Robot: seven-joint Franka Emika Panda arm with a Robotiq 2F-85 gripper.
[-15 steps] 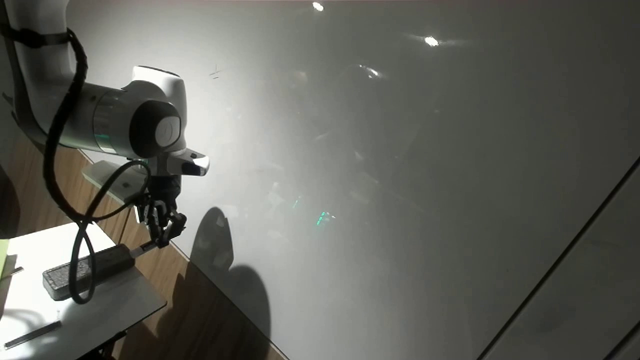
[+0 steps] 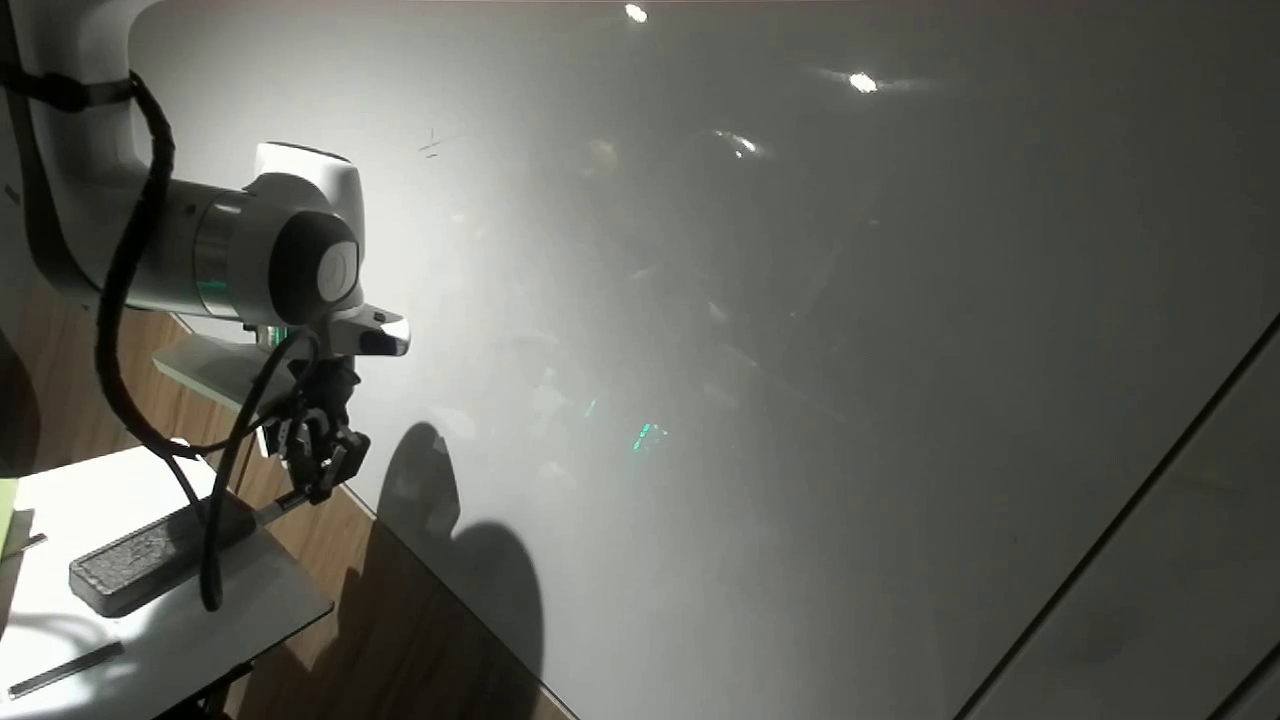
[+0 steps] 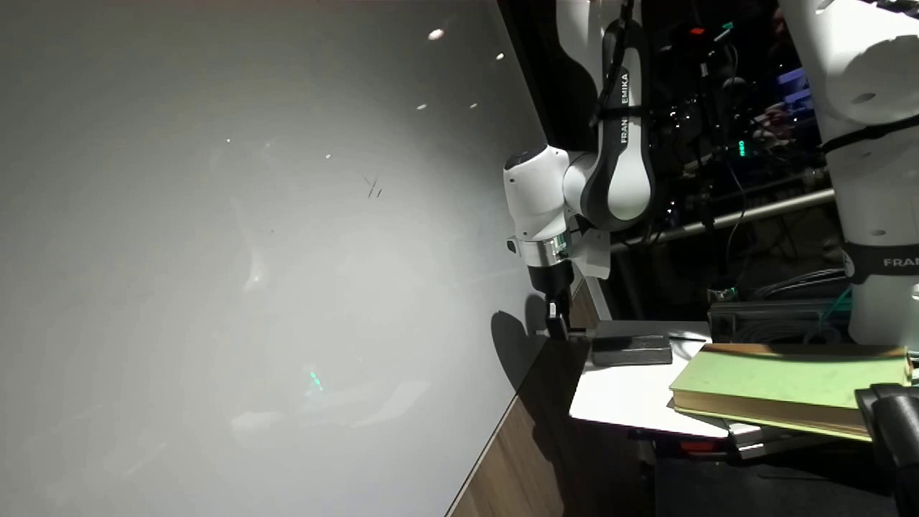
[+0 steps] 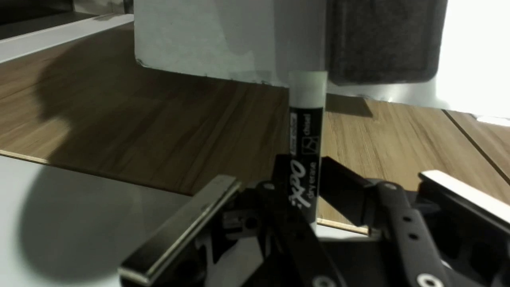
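A dry erase marker with a black label is pinched crosswise between the fingers of my gripper, which is shut on it. Its pale end points toward a dark felt eraser on the white ledge. In exterior view 1 that marker end meets or nearly meets the eraser's near end; contact cannot be told. Exterior view 2 has the gripper just left of the eraser, close to the board. The large whiteboard carries a few short dark strokes at its upper left.
A thick green book lies on the ledge behind the eraser. One thin dark rod rests nearer the ledge's front. Wood panelling runs between ledge and whiteboard. A cable from the arm hangs loosely over the eraser.
The eraser has shifted slightly left and down across the ledge in exterior view 1. My arm and the marker moved a little the same way, and the hanging cable swung right.
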